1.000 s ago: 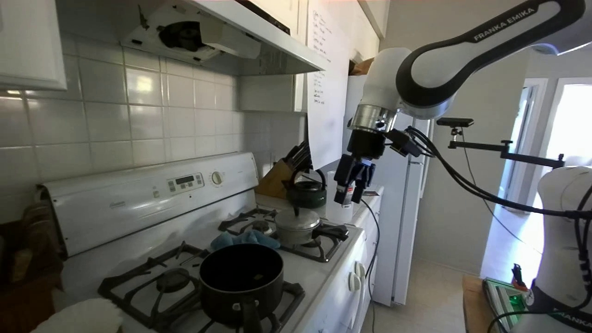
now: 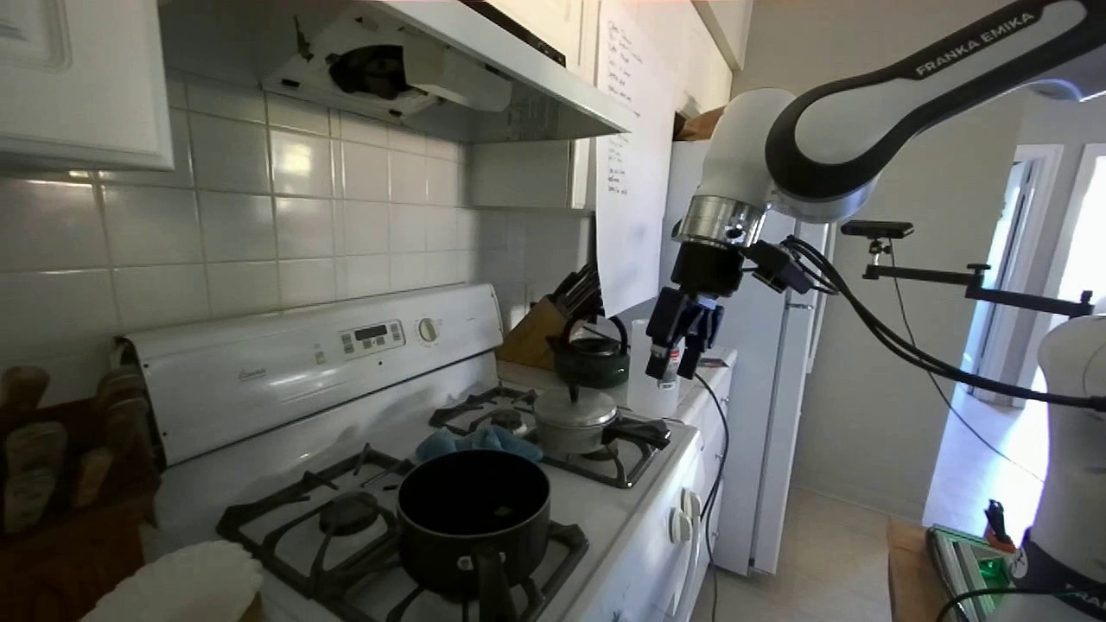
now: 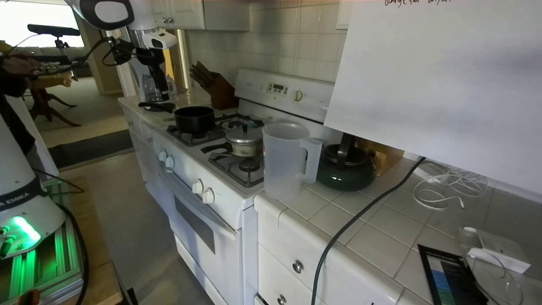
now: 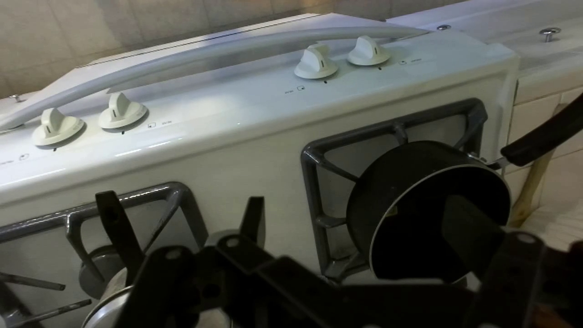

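My gripper (image 2: 679, 363) hangs in the air, pointing down, above the front side of the stove. Its two fingers stand apart with a gap between them, and nothing shows in their grasp. In the wrist view, a dark finger (image 4: 473, 232) overlaps the black pot (image 4: 377, 191). That pot (image 2: 473, 529) rests uncovered on a front burner, its inside mostly dark. A silver lidded pot (image 2: 575, 423) sits on the burner area nearer the kettle, its black handle outward. Behind the black pot lies a blue cloth (image 2: 477, 441). From the second exterior view, the gripper (image 3: 163, 96) appears at the upper left.
A clear plastic pitcher (image 3: 284, 162) and a green kettle (image 3: 345, 167) stand on the counter beside the stove. Behind them is a knife block (image 2: 534, 332). A hanging paper sheet (image 2: 632, 155) and the range hood (image 2: 498, 62) bound the space above. Cables cross the counter.
The whole exterior view 1 has shifted slightly, with everything appearing farther right. Relative to the stove, the arm and the pots look much the same.
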